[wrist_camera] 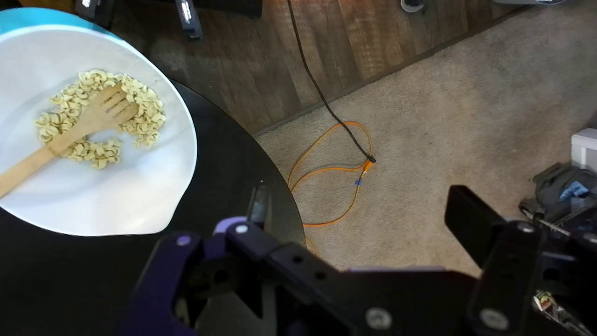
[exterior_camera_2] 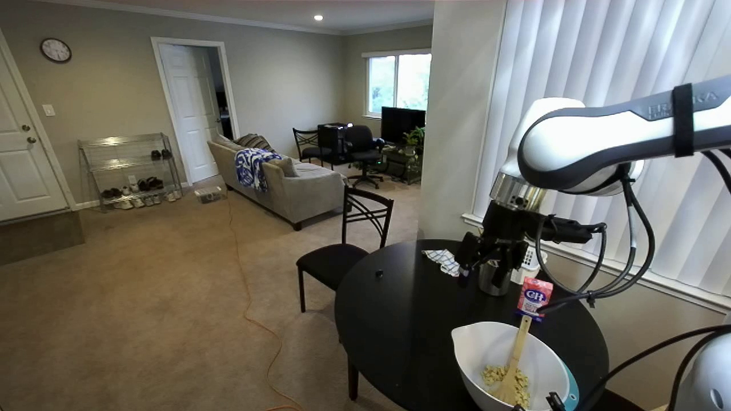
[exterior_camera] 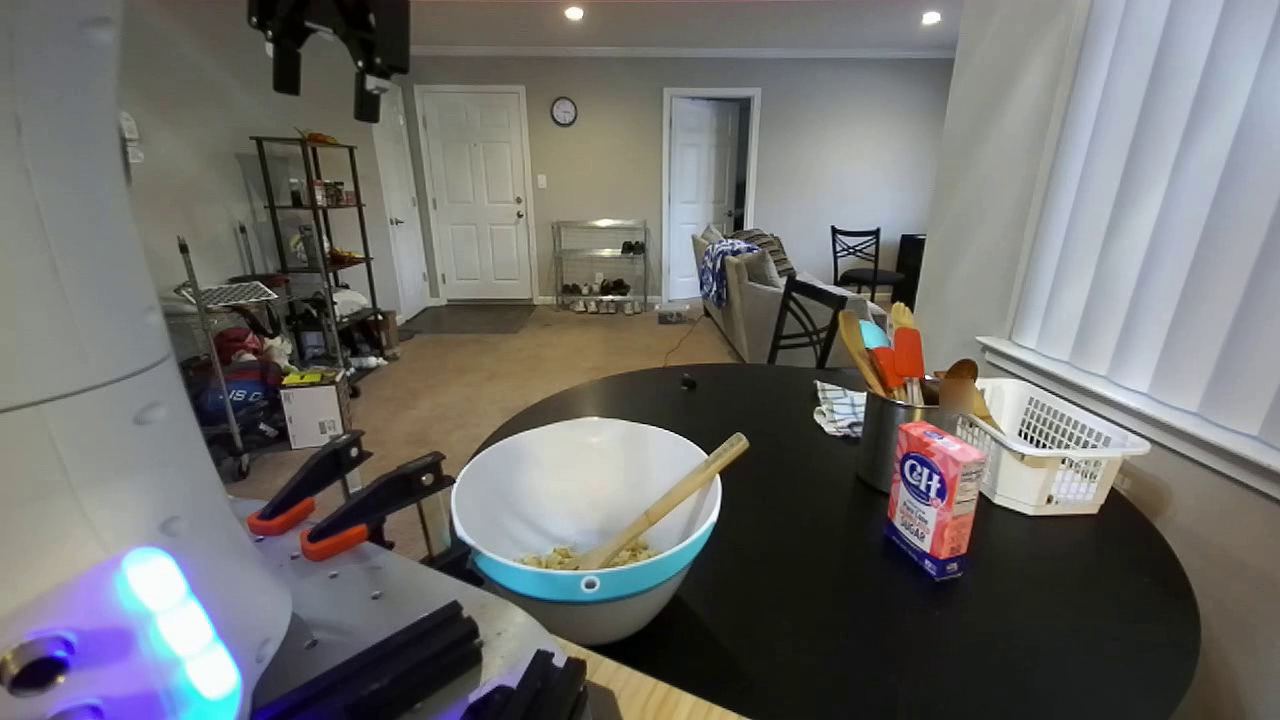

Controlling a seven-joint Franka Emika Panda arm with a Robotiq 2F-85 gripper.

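Observation:
My gripper [exterior_camera: 326,103] hangs high at the upper left of exterior view 1, its fingers apart with nothing between them. In the wrist view the same open fingers frame carpet beyond the table's edge. A white bowl with a blue band [exterior_camera: 588,492] stands on the black round table [exterior_camera: 816,624]. Inside it lie small pale pasta pieces [wrist_camera: 148,115] and a wooden slotted utensil [wrist_camera: 72,134], its handle leaning over the rim. A pink C&H sugar box [exterior_camera: 932,498] stands upright to the bowl's right in exterior view 1.
Behind the sugar box are a metal holder [exterior_camera: 879,444] full of utensils and a white basket [exterior_camera: 1056,474]. A checkered cloth [exterior_camera: 839,409] and a small dark object [exterior_camera: 687,382] lie farther back. Orange-handled clamps [exterior_camera: 336,542] stick up near the arm's base. Bare tabletop spans the middle.

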